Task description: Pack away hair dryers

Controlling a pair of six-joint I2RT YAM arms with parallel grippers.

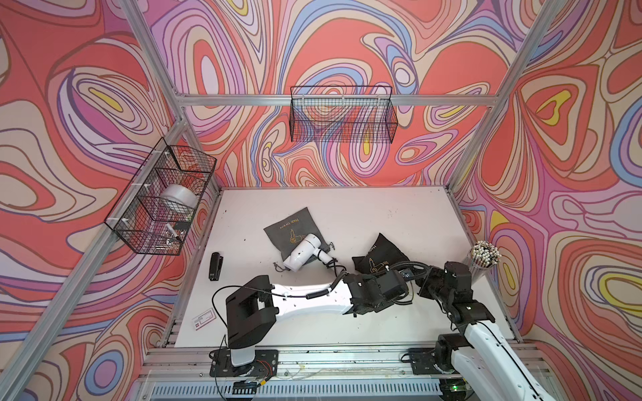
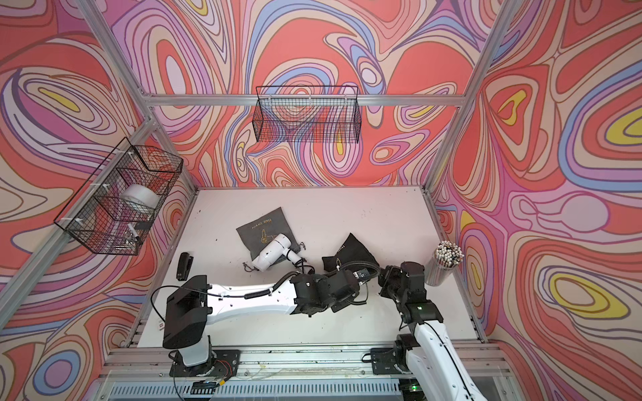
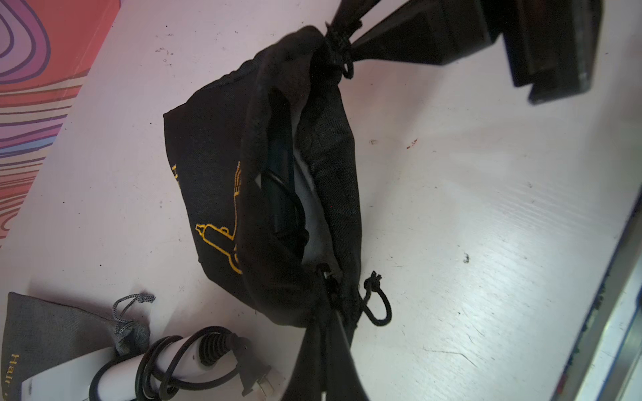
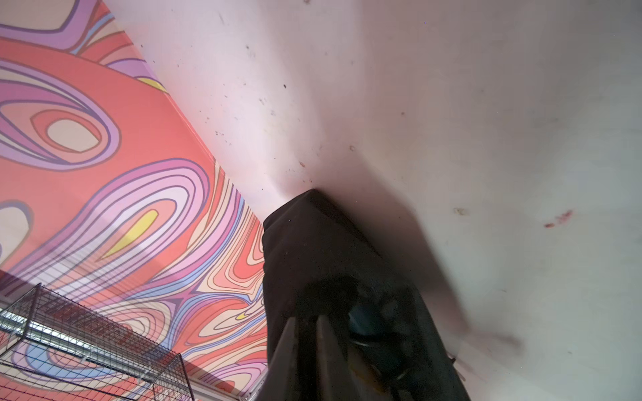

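Note:
The black drawstring bag (image 3: pixel 214 153) lies with its mouth spread, and a dark hair dryer (image 3: pixel 279 193) with a looped cord shows inside. At one end of the mouth my left gripper is shut, the bag's rim pinched at its tips. By the opposite end, at a knotted cord, my right gripper has its fingers apart with dark cloth close to the tips. The right wrist view shows its fingers (image 4: pixel 286 357) over the bag, blurred. A white hair dryer (image 1: pixel 302 252) with its cord wrapped rests on a grey bag (image 1: pixel 291 227).
Wire baskets hang on the back wall (image 1: pixel 343 120) and at the left (image 1: pixel 160 200), the left one holding a white roll. A black stapler-like object (image 1: pixel 215 266) lies at left; a cup of white-tipped sticks (image 1: pixel 483 257) stands right. The back of the table is clear.

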